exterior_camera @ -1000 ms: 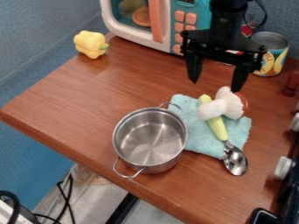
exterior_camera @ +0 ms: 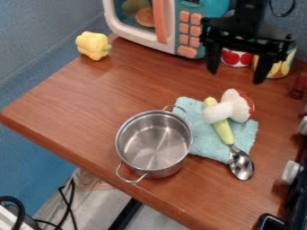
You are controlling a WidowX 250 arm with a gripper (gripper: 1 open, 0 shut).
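The black gripper (exterior_camera: 238, 59) hangs at the upper right, open, above and behind a folded light-blue cloth (exterior_camera: 193, 140). On the cloth lie white toy pieces with red marks (exterior_camera: 227, 109) and a spoon (exterior_camera: 240, 163) with a yellow handle. A steel pot (exterior_camera: 153, 142) with two handles stands left of the cloth.
A toy microwave (exterior_camera: 135, 18) stands at the back, a yellow pepper (exterior_camera: 93, 45) at the back left. Cans (exterior_camera: 281, 66) sit behind the gripper, a red jar (exterior_camera: 300, 84) at the right edge. The table's left part is otherwise clear.
The gripper has moved up and slightly to the right, uncovering more of the cans behind it. The objects on the table have not moved.
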